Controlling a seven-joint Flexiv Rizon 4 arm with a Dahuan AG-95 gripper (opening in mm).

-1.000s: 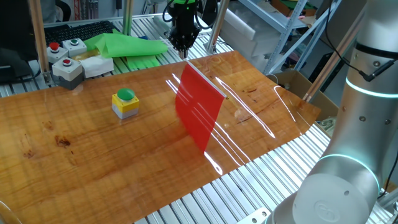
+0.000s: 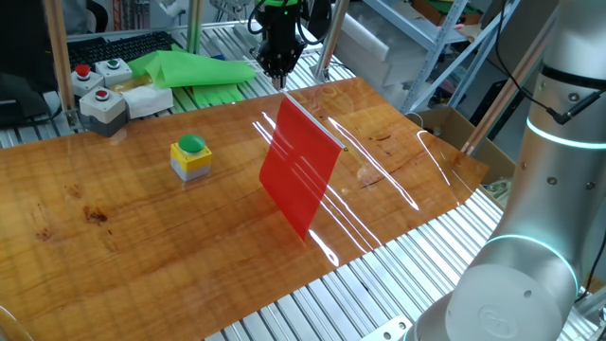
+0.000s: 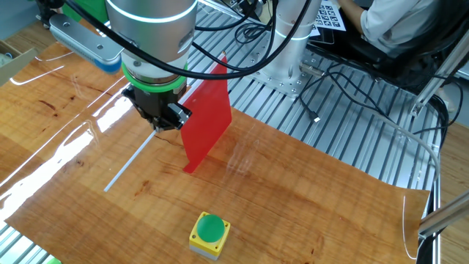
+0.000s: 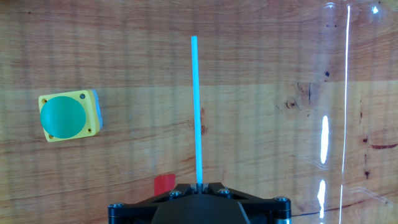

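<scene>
A red flag [image 2: 301, 166] hangs from a thin white rod, its sheet clear of the wooden tabletop [image 2: 123, 256] as far as I can judge. My gripper [image 3: 159, 126] is shut on the white rod [image 3: 130, 163]. On one side of the fingers the bare rod sticks out; the flag is on the other, toward the arm's base. Seen from the wrist, the bare rod [image 4: 196, 106] points straight ahead, and only a small red corner of the flag [image 4: 164, 184] shows beside the gripper. A yellow box with a green dome button [image 2: 192, 144] stands apart on the table.
Beyond the far table edge sit control boxes with red buttons [image 2: 92, 90] and green cloth [image 2: 199, 68]. Ribbed metal surface [image 3: 344, 117] borders the table. A dark cable [image 3: 220, 73] loops past the arm. Much of the tabletop is bare.
In exterior view 1 the flag's lower part has swung slightly left. My gripper and the yellow button box show no visible movement.
</scene>
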